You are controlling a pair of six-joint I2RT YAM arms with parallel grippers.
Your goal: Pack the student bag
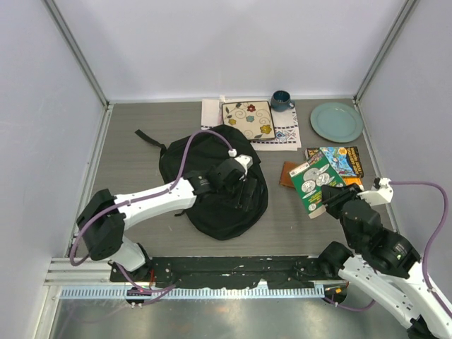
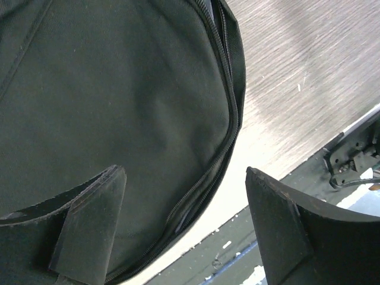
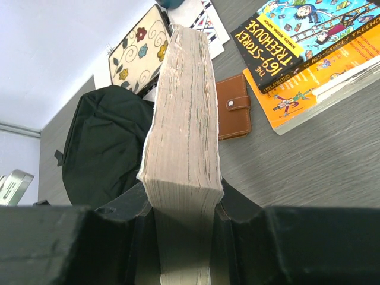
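Observation:
My right gripper is shut on a thick book with a green cover (image 1: pixel 313 180), held above the table's right side. In the right wrist view the page block of the green book (image 3: pixel 184 113) rises from between the fingers. The black bag (image 1: pixel 219 208) lies flat left of the middle. Over its right part hovers my left gripper (image 1: pixel 247 194), its fingers apart with nothing between them. The left wrist view shows the bag's zipped edge (image 2: pixel 230 107) running between and beyond the left fingers.
Two books, the blue-and-black Treehouse book (image 3: pixel 314 35) on an orange book (image 3: pixel 291 107), lie at the right near a brown wallet (image 3: pixel 233 107). A floral notebook (image 1: pixel 248 120), a mug (image 1: pixel 281 101) and a plate (image 1: pixel 336 122) stand at the back. The table in front of the wallet is bare.

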